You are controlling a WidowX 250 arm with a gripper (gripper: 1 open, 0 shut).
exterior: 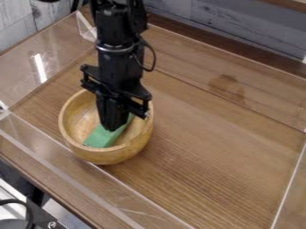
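Note:
A round tan bowl [99,152] stands on the wooden table near the left front, a green object [100,138] lying inside it. My black gripper [110,122] reaches down into the bowl from above, its tips at the upper end of the green object. It looks shut; whether anything is between the fingertips cannot be made out, as the gripper's body hides part of the bowl.
Bare wooden table [221,152] fills the right and centre. A wall or ledge runs along the back, and the table's left edge lies near the bowl, with dark cables beyond it at lower left.

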